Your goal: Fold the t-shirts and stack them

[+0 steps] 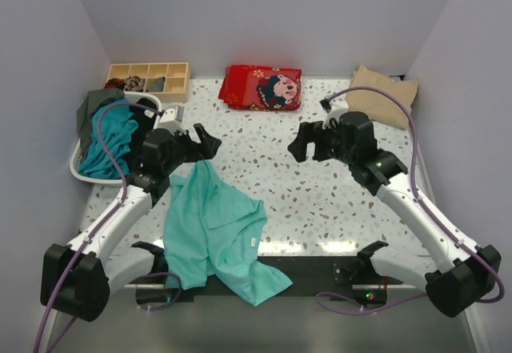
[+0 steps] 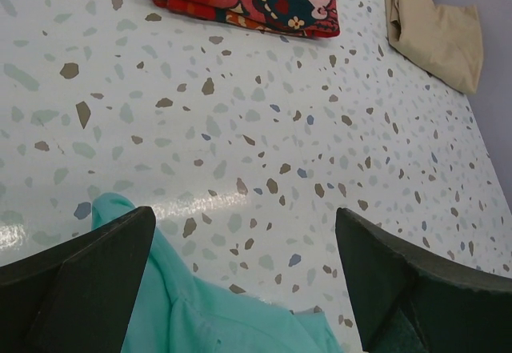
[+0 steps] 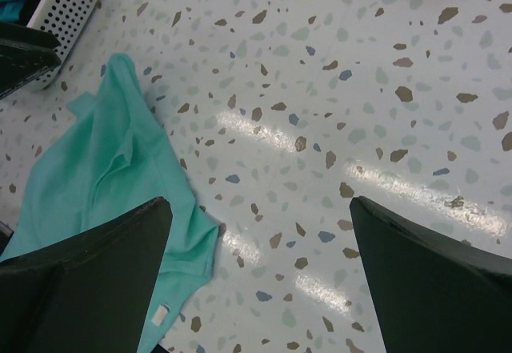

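A teal t-shirt [image 1: 210,225] lies rumpled on the left front of the table, its lower part hanging over the front edge. Above its far end, my left gripper [image 1: 206,146] is open, and the left wrist view shows bare table and a bit of teal cloth [image 2: 232,317] between and below its fingers. Over the middle of the table my right gripper [image 1: 310,143] also stands open and empty. In the right wrist view the teal shirt [image 3: 144,177] is off to the left, partly behind a finger.
A white basket [image 1: 102,180] at the left holds more teal and dark clothes. Behind it is a wooden divided box [image 1: 178,93]. Folded red cloth [image 1: 248,89] lies at the back, a tan folded piece [image 1: 376,97] at the back right. The speckled table's middle [image 1: 264,157] is clear.
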